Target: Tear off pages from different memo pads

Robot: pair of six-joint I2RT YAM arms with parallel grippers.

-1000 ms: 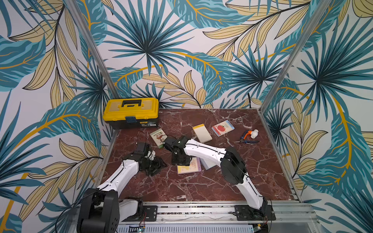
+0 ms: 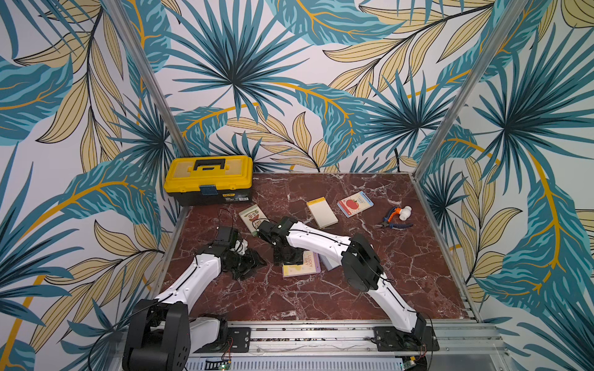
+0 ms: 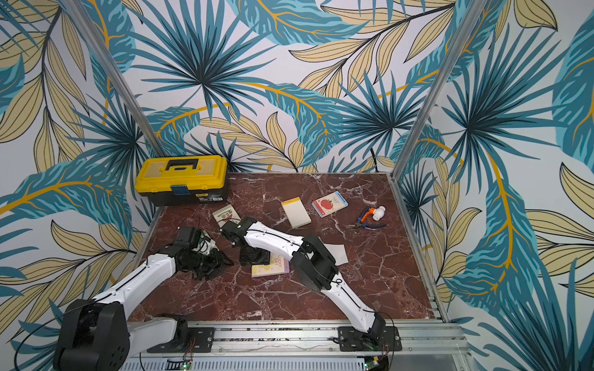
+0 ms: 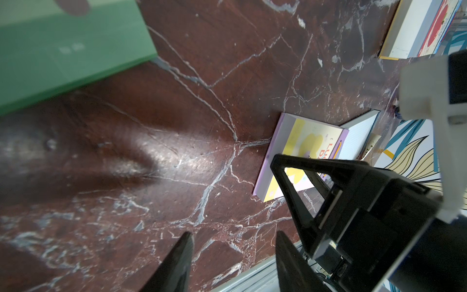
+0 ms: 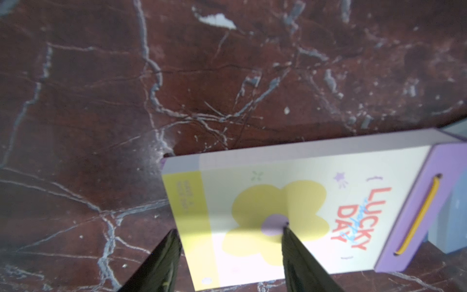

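A thick "Lucky Day" memo pad with a yellow flower and a purple binding strip lies flat at the front middle of the table. Over its yellow-edged end is my right gripper, open, its fingertips apart and nothing held between them. To the left, my left gripper stands open above bare marble. Farther back lie a green-edged memo pad, a cream pad with an orange strip and a red apple pad. A pale blue-white pad is partly hidden under the right arm.
A yellow and black toolbox stands at the back left. Orange and blue pliers and a small white object lie at the right. Bare table is left along the front and the far right.
My right arm has shifted slightly to the left over the Lucky Day pad. The left arm and the pads look the same.
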